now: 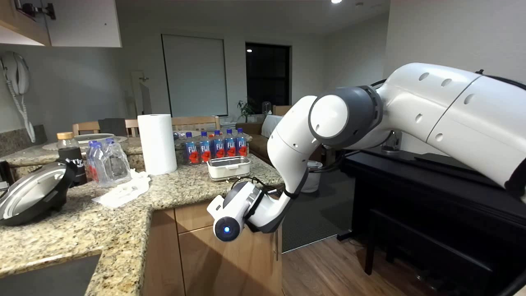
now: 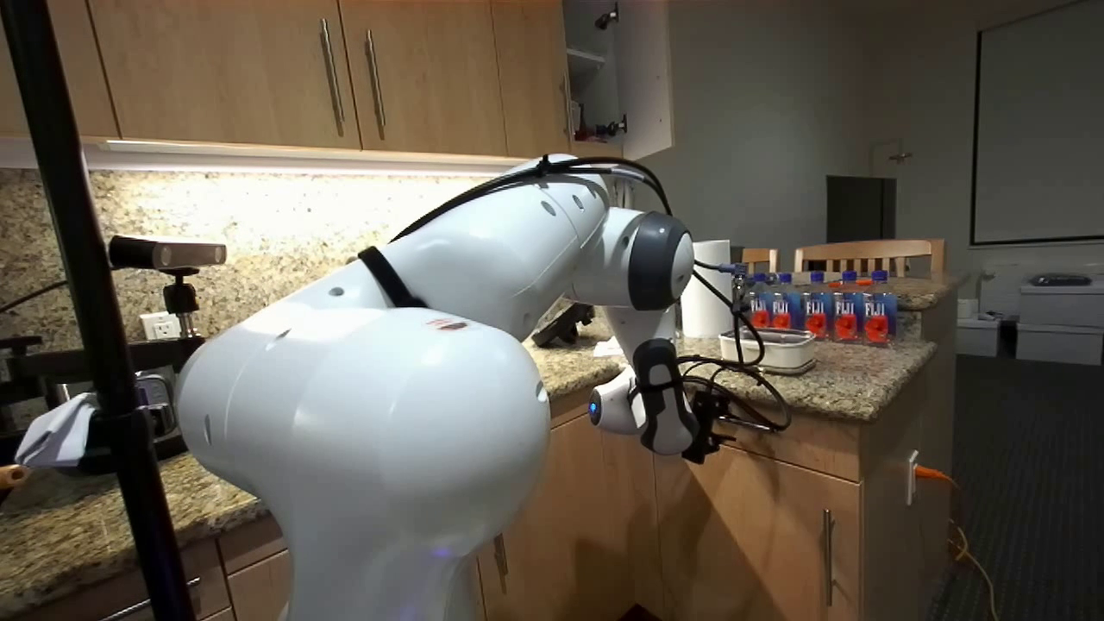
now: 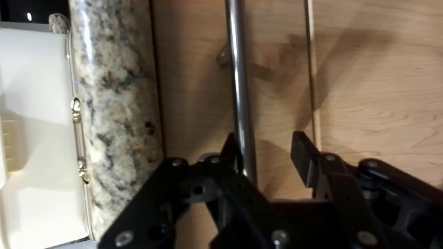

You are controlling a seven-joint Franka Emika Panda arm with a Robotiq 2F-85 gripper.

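In the wrist view, a round metal bar handle [image 3: 238,83] runs across a light wood drawer front [image 3: 278,99]. My gripper is partly open around the lower end of that bar. The bar lies close beside the left finger [image 3: 229,150], and I cannot tell if they touch. A wide gap separates it from the right finger [image 3: 302,155]. In the second exterior view the gripper [image 2: 721,447] is at the drawer front, just under the counter's edge. The arm's wrist hides the fingers in the first exterior view.
The granite counter edge [image 3: 118,116] runs alongside the gripper. A white container [image 1: 229,169] stands near that edge, with several water bottles [image 1: 217,148] behind it. A paper towel roll [image 1: 156,145] stands to their left. Cables [image 2: 766,398] loop by the wrist.
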